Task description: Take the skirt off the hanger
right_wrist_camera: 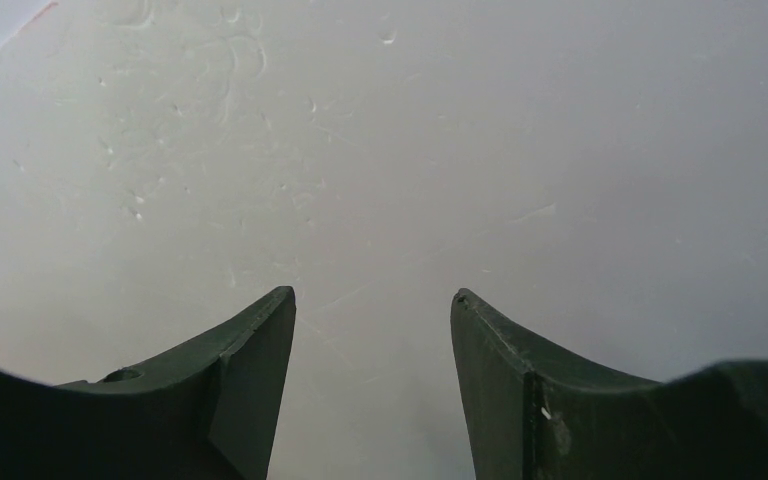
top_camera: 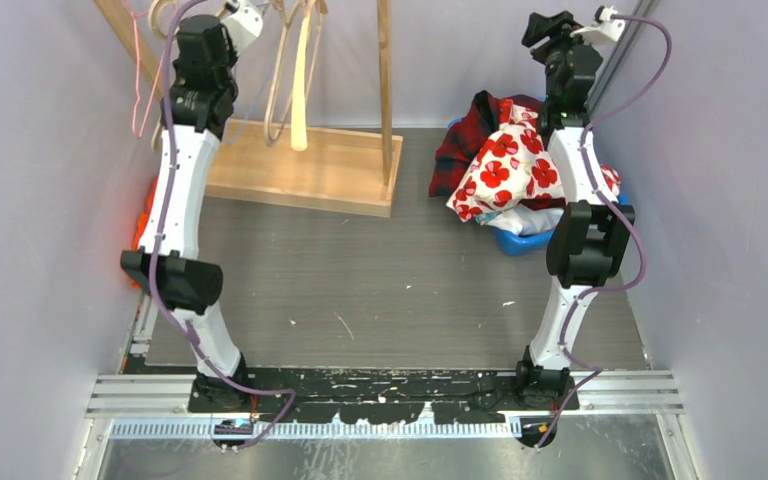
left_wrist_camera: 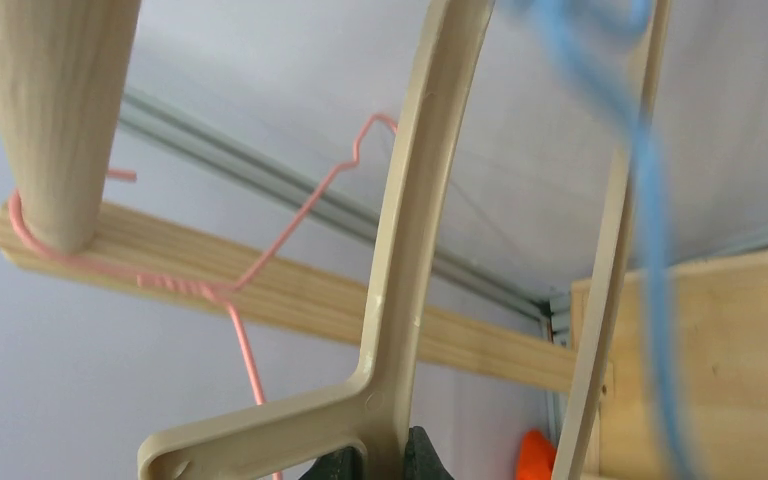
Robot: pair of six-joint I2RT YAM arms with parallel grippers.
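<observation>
At the wooden rack [top_camera: 300, 170], upper left in the top view, my left gripper [top_camera: 232, 22] is among the hangers. In the left wrist view my left gripper is shut, with the beige plastic hanger [left_wrist_camera: 398, 280] at its fingers; its tips are mostly hidden. A blue hanger [left_wrist_camera: 660, 300] hangs blurred at the right, a pink hanger [left_wrist_camera: 245, 350] at the left. No garment shows on these hangers. My right gripper is open and empty, facing a bare wall above the clothes.
A blue basket [top_camera: 515, 243] at the right holds a floral cloth [top_camera: 500, 170] and plaid cloth [top_camera: 455, 150]. An orange cloth [left_wrist_camera: 535, 455] lies by the left wall. The middle floor is clear.
</observation>
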